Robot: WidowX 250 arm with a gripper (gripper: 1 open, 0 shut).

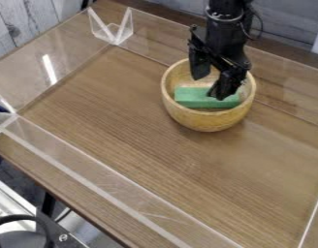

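Note:
A round light wooden bowl [188, 118] sits on the wooden table toward the back right, with a green block [193, 100] lying in it. My black gripper [213, 82] reaches down from the top into the bowl, over the green block. It is open; its fingers are dark and partly overlap the block and the bowl's far wall, so exact contact cannot be told.
The wooden table [110, 165] is largely clear at left and front. A clear angular plastic piece [111, 27] sits at the back left. Black cables lie at the lower left edge.

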